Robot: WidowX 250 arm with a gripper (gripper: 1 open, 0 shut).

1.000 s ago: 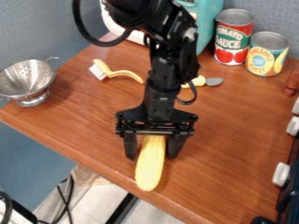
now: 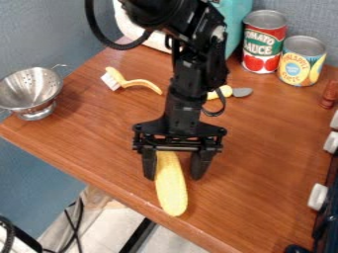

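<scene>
A yellow corn cob (image 2: 171,188) lies lengthwise on the wooden table (image 2: 93,119), near its front edge. My black gripper (image 2: 173,168) is low over the cob's back end, its two fingers standing on either side of it. Whether they press on the cob or stand apart from it I cannot tell.
A steel colander (image 2: 27,94) is at the left edge. A yellow-handled brush (image 2: 132,81), a tomato can (image 2: 263,44), a second can (image 2: 302,61) and a small brown bottle (image 2: 331,94) are toward the back. A dark appliance with white knobs borders the right.
My gripper has shifted slightly over the last second, and the corn cob's angle and position have changed a little with it.
</scene>
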